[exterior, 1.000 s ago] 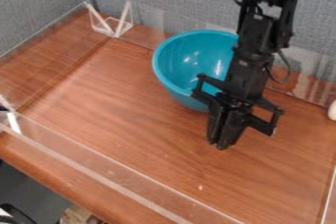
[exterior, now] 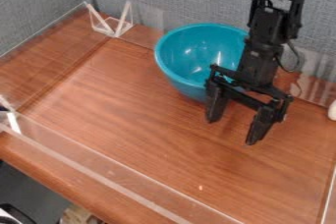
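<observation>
My black gripper (exterior: pixel 239 110) stands open above the wooden table, its two fingers spread apart with nothing seen between them. Behind it, a large turquoise bowl (exterior: pixel 184 53) rests at the back of the table, partly hidden by the arm on its right side.
A white wire frame (exterior: pixel 108 24) stands at the back left. A small white object (exterior: pixel 332 108) is at the right edge. Clear plastic edging runs round the wooden table (exterior: pixel 118 120), whose front and left are bare.
My gripper's fingers have spread from close together to wide apart, and the gripper has risen and moved right. The bowl has moved slightly back.
</observation>
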